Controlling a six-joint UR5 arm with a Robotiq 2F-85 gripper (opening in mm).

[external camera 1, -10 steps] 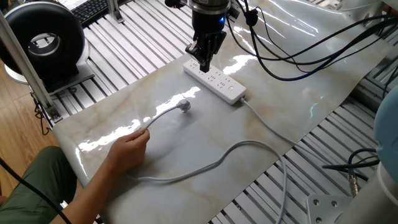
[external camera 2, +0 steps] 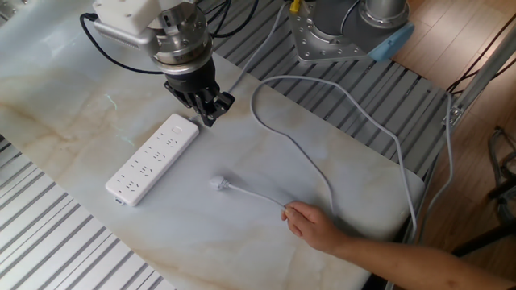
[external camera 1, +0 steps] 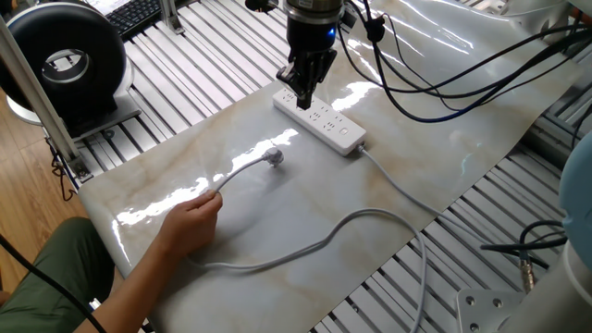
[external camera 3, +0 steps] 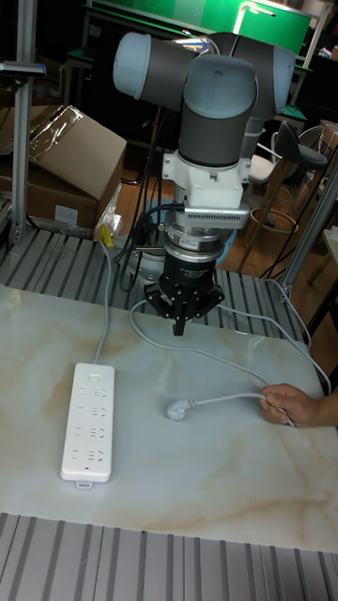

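Observation:
The black gripper (external camera 1: 303,103) hangs pointing down above the table. Its fingers come together into one narrow tip, which looks shut, and nothing shows between them. Exterior view 1 has it overlapping the white power strip (external camera 1: 319,123); in exterior view 3 the gripper (external camera 3: 180,328) is clearly to the right of the strip (external camera 3: 89,424). The strip lies flat with its sockets facing up. A grey-white plug (external camera 2: 218,183) on a cable is apart from both strip and gripper. A person's hand (external camera 2: 310,225) grasps the cable just behind the plug.
The loose cable (external camera 1: 324,242) loops over the marbled sheet (external camera 1: 388,268), and the strip's own cord (external camera 1: 398,187) runs toward the robot base (external camera 2: 330,36). Black cables (external camera 1: 444,92) hang beside the arm. A forearm (external camera 2: 403,258) reaches across the table edge.

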